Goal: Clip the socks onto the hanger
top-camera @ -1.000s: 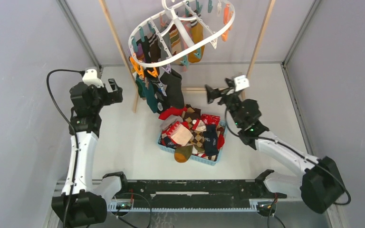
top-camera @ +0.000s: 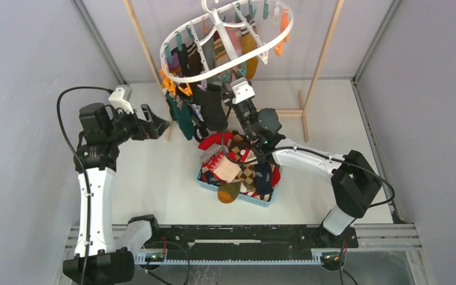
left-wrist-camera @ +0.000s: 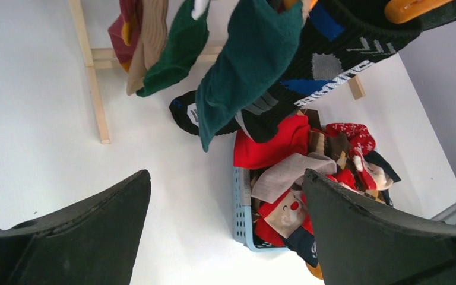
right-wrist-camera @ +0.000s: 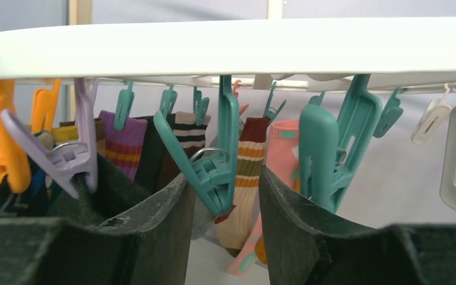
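Note:
The white oval hanger (top-camera: pixel 185 79) hangs at the top, with clips around its ring and several socks hanging from it. In the right wrist view my right gripper is part open around the lower end of a teal clip (right-wrist-camera: pixel 228 130). Its left finger (right-wrist-camera: pixel 172 222) is close to the clip, and the right one stands apart from it; whether either touches cannot be told. No sock shows in this clip. My left gripper stands open and empty at the left, below a hanging teal sock (left-wrist-camera: pixel 252 62). Loose socks (top-camera: pixel 228 169) fill a blue basket (top-camera: pixel 252 200).
Beside the clip between my right fingers hang a purple clip (right-wrist-camera: pixel 86 136) with a dark sock and another teal clip (right-wrist-camera: pixel 317 154). The hanger's rim runs just above my right fingers. A wooden stand (top-camera: pixel 320 56) is behind. Open floor lies left of the basket.
My right arm has moved left and up to the hanger's front rim, to a teal clip. The left gripper has shifted slightly right and toward the front. The basket has not moved.

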